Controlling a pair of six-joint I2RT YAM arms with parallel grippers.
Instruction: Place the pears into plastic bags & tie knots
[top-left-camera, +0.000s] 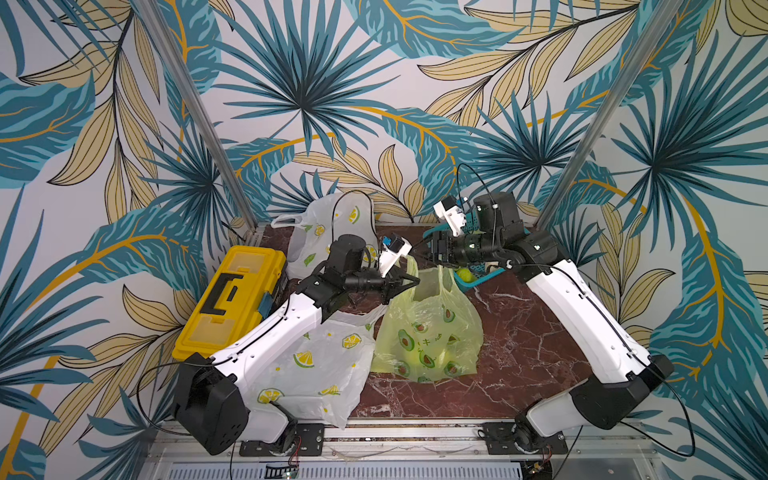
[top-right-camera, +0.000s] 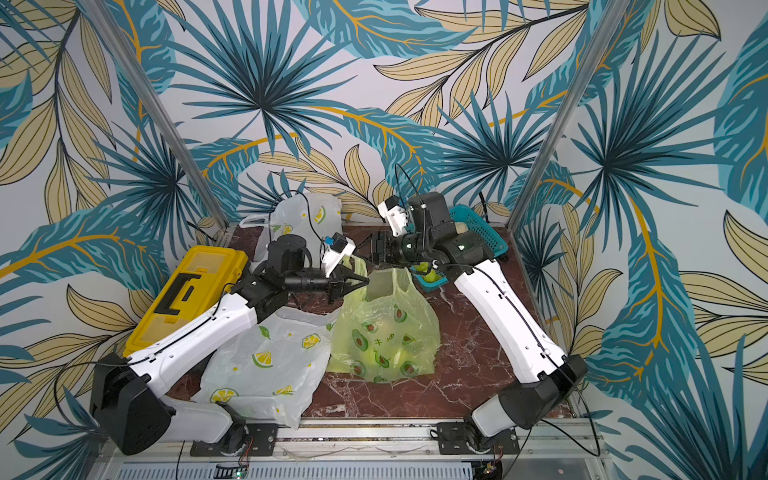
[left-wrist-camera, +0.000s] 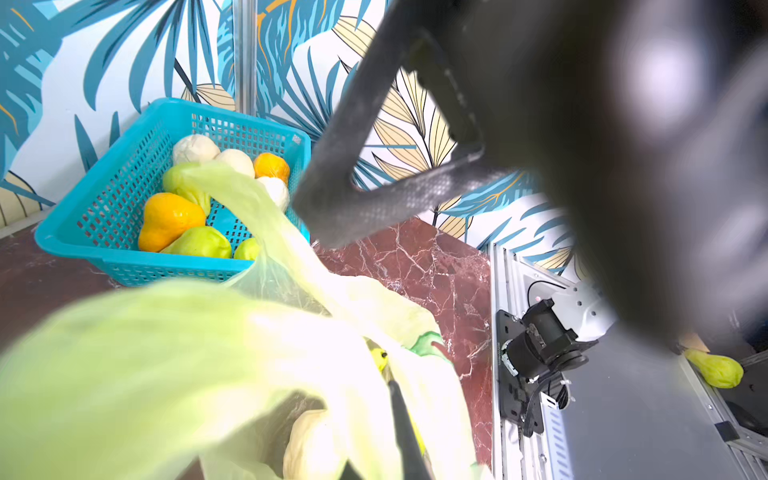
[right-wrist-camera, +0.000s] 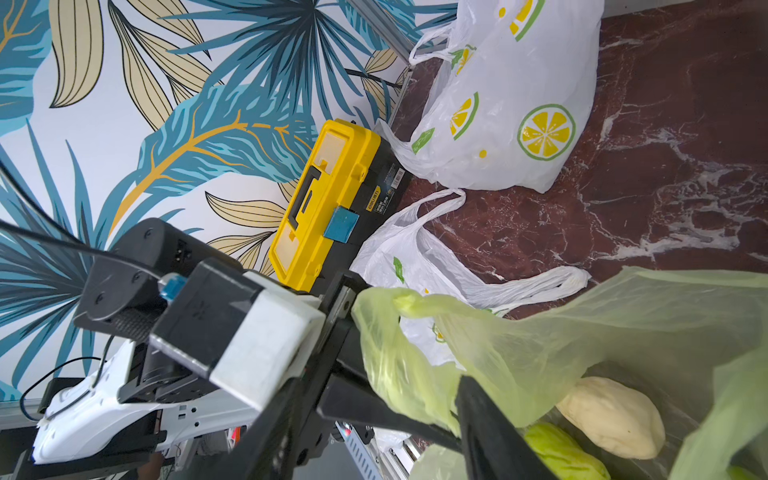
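A yellow-green bag with avocado prints stands open mid-table. Inside it lie a cream pear and a green pear. My left gripper is shut at the bag's mouth, one bag handle draped around its fingers; whether film is pinched between them cannot be seen. Close by, my right gripper faces it, fingers apart, with the left gripper's tip and some film near the gap. More fruit, including an orange pear and a green pear, lies in the blue basket.
At the back left stands a full white lemon-print bag. Another white bag lies flat at front left. A yellow toolbox borders the left edge. Bare table extends to the right.
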